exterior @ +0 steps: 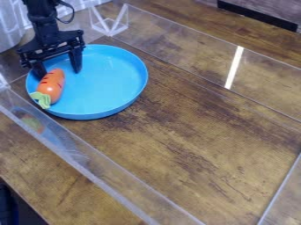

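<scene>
A blue round plate (104, 88) rests at the upper left of the wooden table. On its left side lies an orange carrot toy (51, 83) with pale green leaves toward the front. The black gripper (55, 61) hangs low over the plate's back left rim, just behind the carrot; whether it is open or shut is hard to make out.
Clear plastic walls run along the left and far sides of the table and at the right edge. The middle and right of the wooden tabletop (194, 132) are bare.
</scene>
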